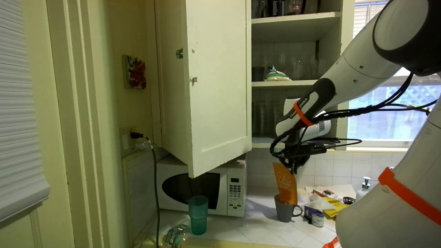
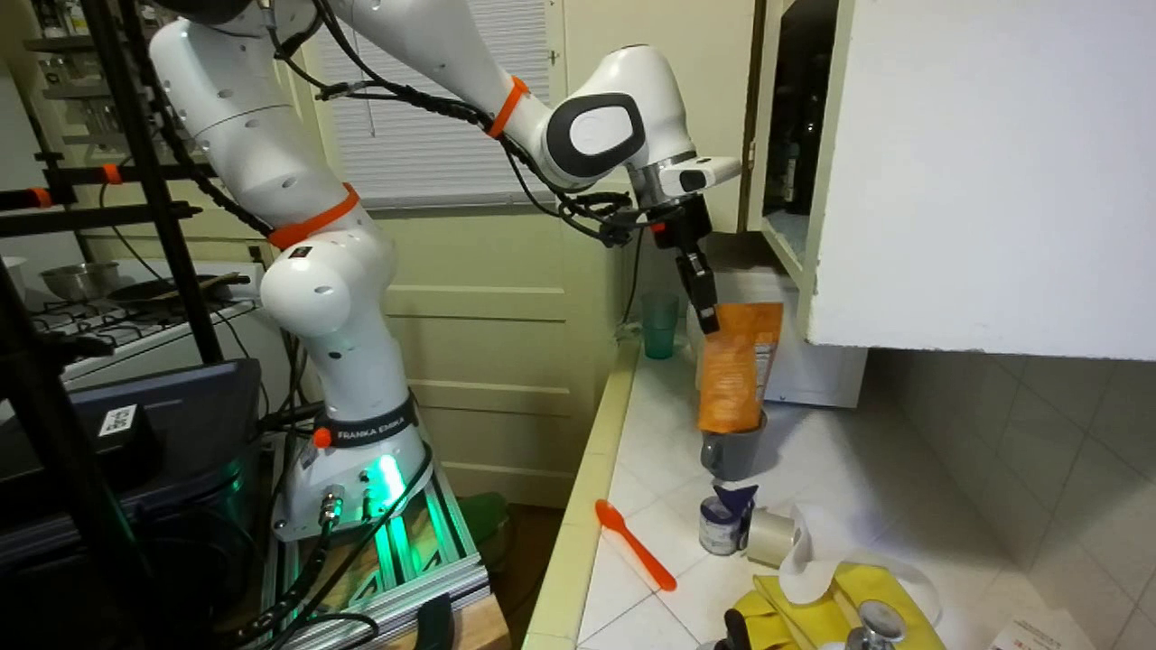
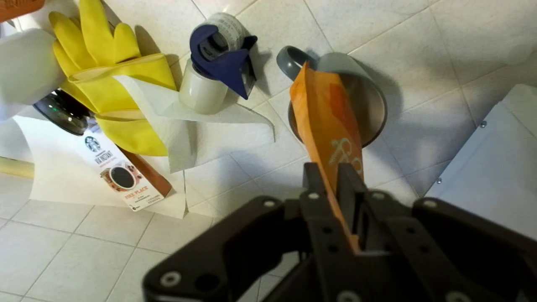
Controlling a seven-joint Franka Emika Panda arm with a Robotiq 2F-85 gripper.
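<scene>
An orange pouch stands in a grey mug, its lower end inside the mug's mouth and its upper end tall above the rim. In the wrist view my gripper has its fingers parted on either side of the pouch's upper edge. The pouch lies close to the left finger, and a narrow gap shows lower down beside the right one. From the first exterior view, the pouch leans to the left above the mug. How deep the pouch sits is hidden by the mug wall.
A tape dispenser, yellow gloves and paper lie beside the mug. A white microwave and a teal cup stand to the left in the first exterior view. An open cabinet door hangs overhead. An orange spoon rests near the counter edge.
</scene>
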